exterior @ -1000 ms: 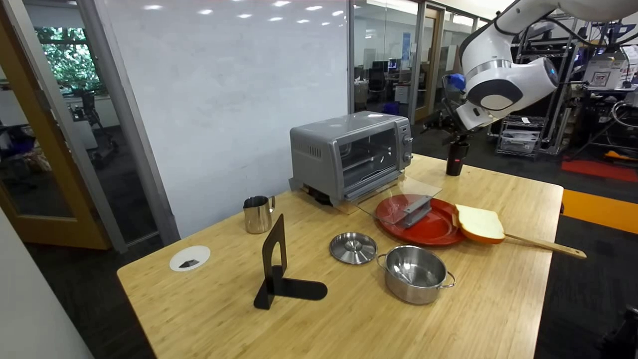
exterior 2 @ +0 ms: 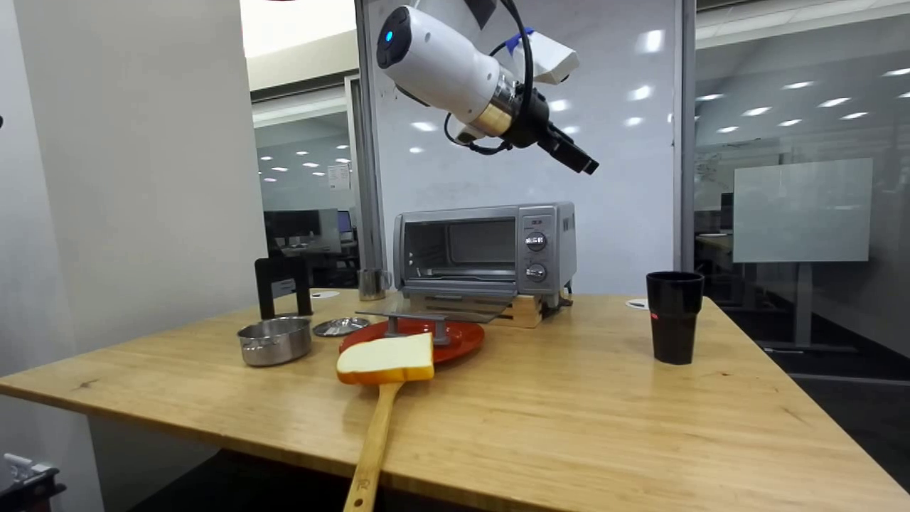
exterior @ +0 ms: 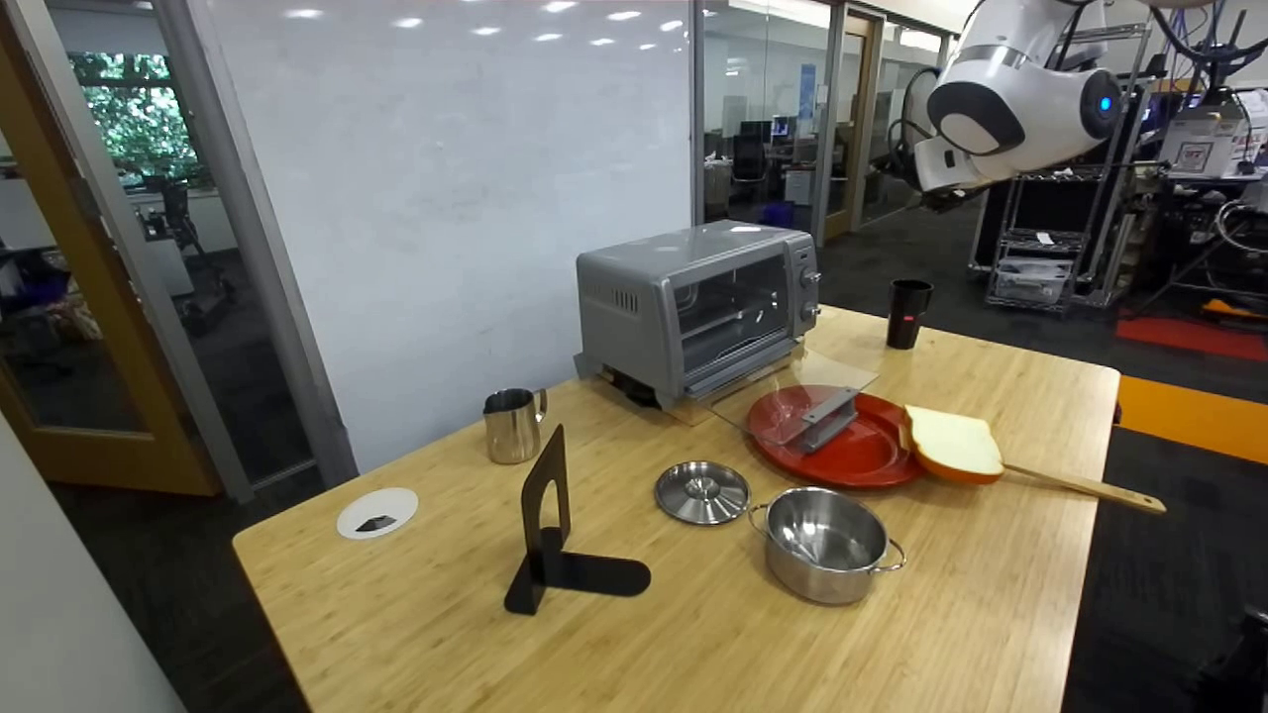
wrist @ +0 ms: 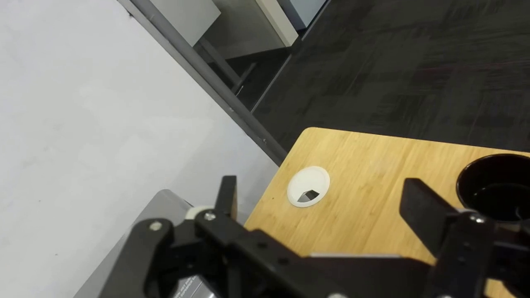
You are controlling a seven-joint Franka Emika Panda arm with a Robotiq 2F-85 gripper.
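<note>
My gripper stands open in the wrist view, its two black fingers wide apart with nothing between them. In exterior view 2 the gripper (exterior 2: 581,162) hangs high above the table, up and right of the toaster oven (exterior 2: 486,249). A black cup (exterior 2: 674,317) stands upright on the table, below the gripper and apart from it; its open rim (wrist: 492,164) shows at the right of the wrist view. Bread (exterior: 954,445) rests on a wooden spatula (exterior: 1088,485) whose handle sticks out past the table edge. The red plate (exterior: 874,458) lies beside them.
The oven's glass door (exterior: 779,406) hangs open over the plate. A steel pot (exterior: 823,559), its lid (exterior: 702,492), a steel pitcher (exterior: 512,428) and a black bookend (exterior: 577,572) occupy the rest of the table. Bare wood surrounds the black cup.
My arm has risen, lifting the gripper from close above the black cup to well clear of it. The cup and the other tabletop things look unmoved.
</note>
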